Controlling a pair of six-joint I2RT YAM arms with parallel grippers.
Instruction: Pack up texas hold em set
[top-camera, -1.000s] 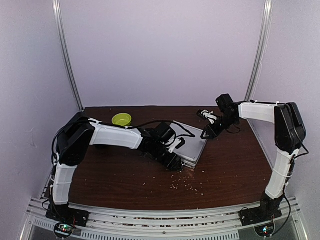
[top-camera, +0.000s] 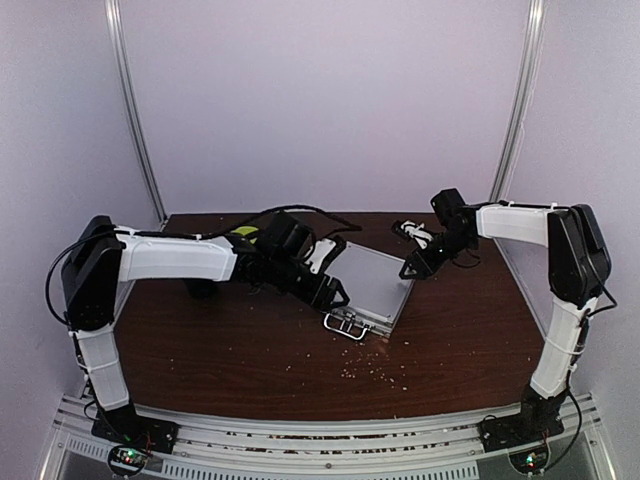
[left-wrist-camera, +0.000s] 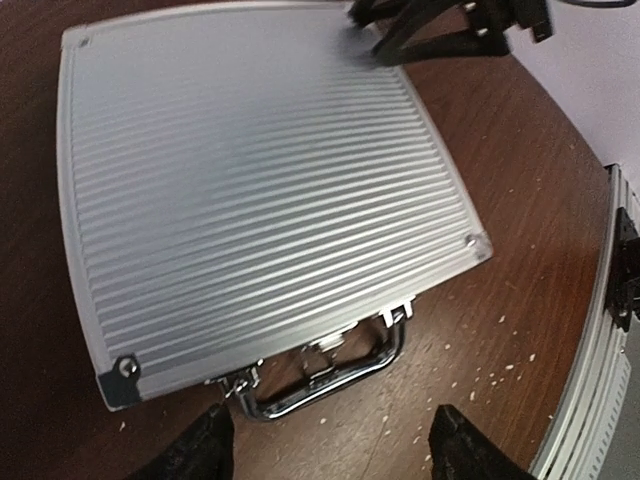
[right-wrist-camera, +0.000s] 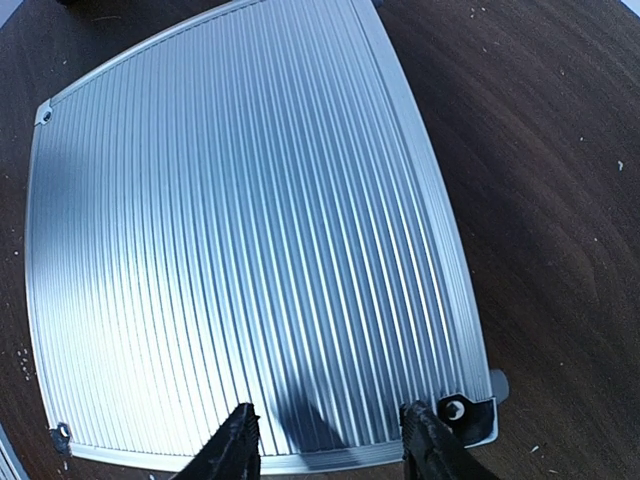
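A silver ribbed case (top-camera: 372, 280) lies with its lid down on the dark table, its handle (top-camera: 346, 326) toward the front. In the left wrist view the case lid (left-wrist-camera: 250, 170) fills the upper part, and the metal handle (left-wrist-camera: 335, 378) sticks out below it. My left gripper (top-camera: 335, 300) hovers over the front left part of the case, open and empty. Over the right side of the case is my right gripper (top-camera: 407, 268); its fingers (right-wrist-camera: 235, 445) stand apart, with nothing between them, above the lid's edge. What the case contains is hidden.
Behind the left arm a yellow-green bowl (top-camera: 246, 232) shows in part, and a dark object (top-camera: 201, 287) lies below the arm. Small pale crumbs (top-camera: 372, 370) are scattered in front of the case. The table's front and right stretches are otherwise clear.
My left gripper has lifted away from the handle and moved back and left, uncovering the handle and now partly covering the bowl. The right arm and the case look unmoved.
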